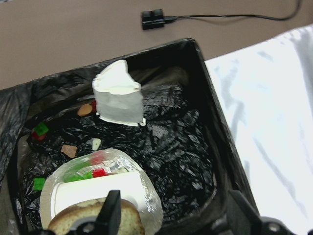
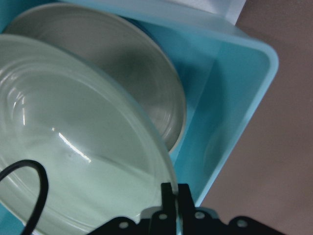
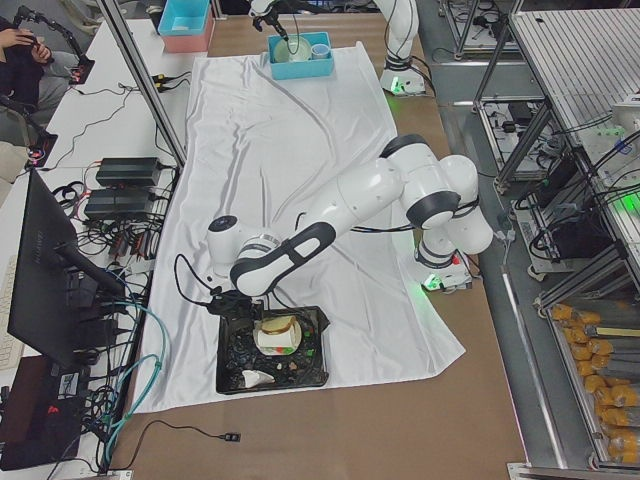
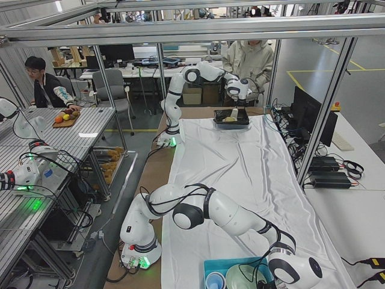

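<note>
A black bag-lined tray (image 3: 230, 360) holds a folded grey-white mask (image 1: 117, 103), a clear plate (image 1: 151, 186) with a white piece (image 1: 98, 186) and bread (image 1: 73, 220), and small coloured bits. My left gripper is open above the tray, its fingers wide apart. At the far end, my right gripper is shut on the rim of a pale green plate (image 2: 83, 132) inside a blue bin (image 3: 300, 68). A grey bowl (image 2: 146, 78) lies under that plate.
The white cloth (image 3: 270, 150) between bin and tray is clear. A monitor (image 3: 40, 270) and cables stand along the side. A black cable with connector (image 1: 152, 19) lies beside the tray.
</note>
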